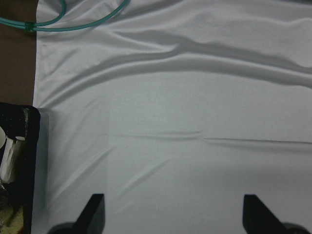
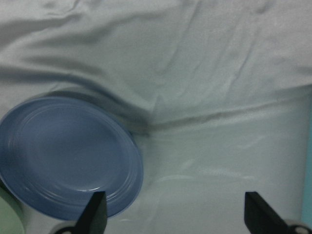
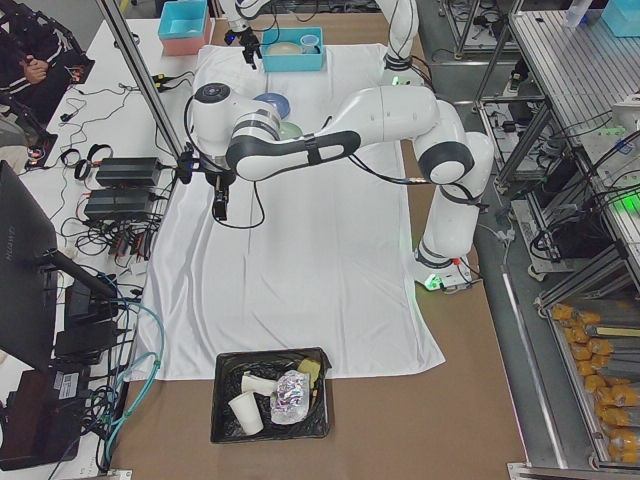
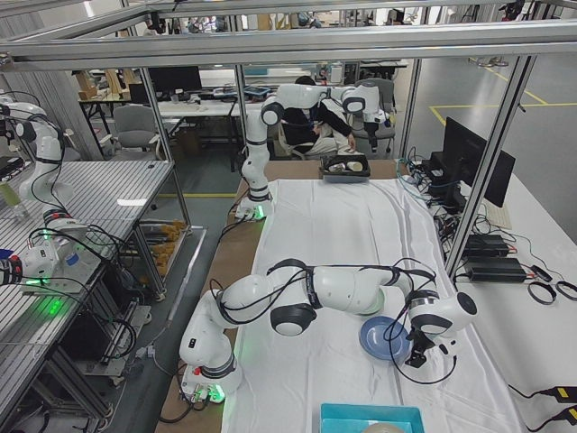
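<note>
My left gripper hangs over the white cloth (image 3: 290, 300) beside the black bin (image 3: 322, 420) holding white cups, a foil package and a yellow sponge; it is open and empty. My right gripper is open and empty above the cloth by a blue plate (image 2: 68, 156), with a green dish (image 2: 9, 214) at its left edge. A light blue container (image 4: 370, 415) with a bowl and a cup inside sits at the far end in the camera left view.
Cables and a monitor (image 3: 25, 270) line the side table. A metal rack (image 3: 570, 80) stands opposite. The middle of the cloth is clear.
</note>
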